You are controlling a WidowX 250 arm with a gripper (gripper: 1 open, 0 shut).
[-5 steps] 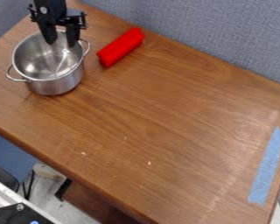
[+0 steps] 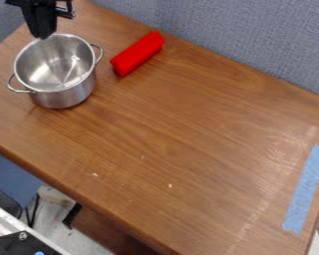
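Note:
A steel pot (image 2: 63, 85) with two side handles stands on the wooden table (image 2: 189, 149) at the upper left. Above its back rim, at the top-left edge of the view, is my black gripper (image 2: 45, 25), partly out of frame; I cannot tell how far its fingers are apart. A red cylindrical object (image 2: 137, 54) lies to the right of the pot.
A blue strip (image 2: 305, 189) lies at the table's right side, near a round metal item at the frame edge. The middle and front of the table are clear. Cables show off the table at lower left.
My gripper has risen and moved back and left from over the pot's opening. The pot and red object stay in place.

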